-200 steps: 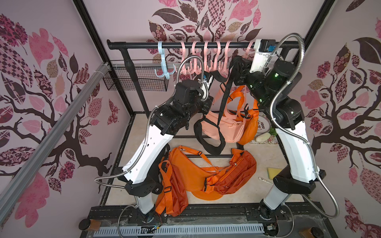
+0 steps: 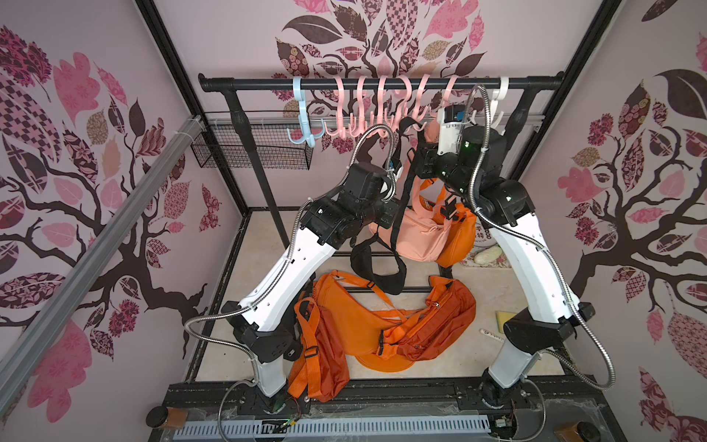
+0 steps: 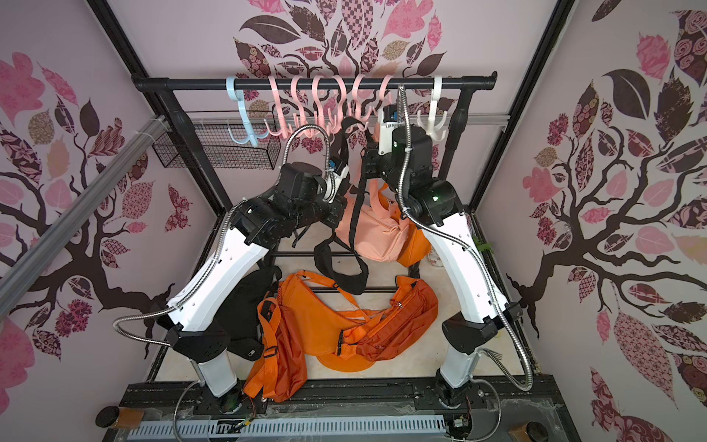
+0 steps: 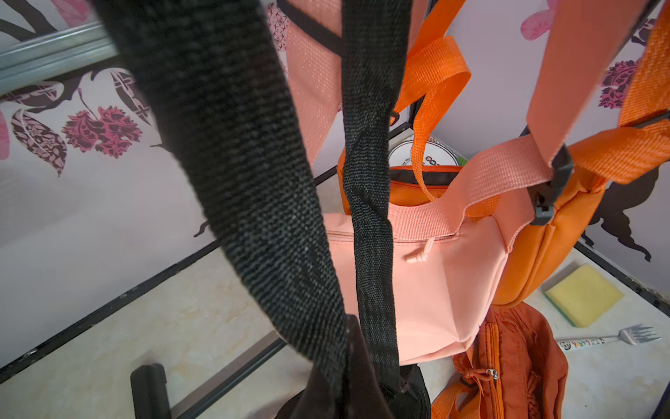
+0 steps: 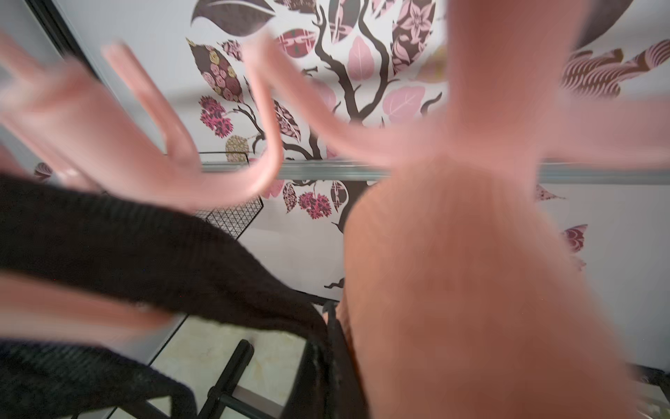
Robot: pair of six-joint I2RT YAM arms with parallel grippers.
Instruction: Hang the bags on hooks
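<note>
A black webbing strap [image 4: 223, 174] runs into my left gripper, which is shut on it beneath the hooks, in front of a hanging pink bag [image 4: 418, 293] and an orange bag [image 4: 558, 237]. My right gripper is shut on the same black strap [image 5: 174, 258], up among the pink hooks [image 5: 265, 181], with a blurred peach strap or fabric close beside it. The top views show the strap rising to the hook row and looping down below; whether it rests on a hook cannot be told.
A rail [image 2: 265, 84] carries blue [image 2: 302, 125], pink and white hooks. A wire basket [image 3: 176, 147] is behind at left. Orange bags [image 3: 383, 331] and a dark bag [image 3: 243, 316] lie on the floor, with a sponge [image 4: 582, 293] and fork [image 4: 635, 335] at right.
My right gripper has moved left along the hook row, carrying the strap. My left gripper has shifted slightly right and down, and the dangling loop has moved with them.
</note>
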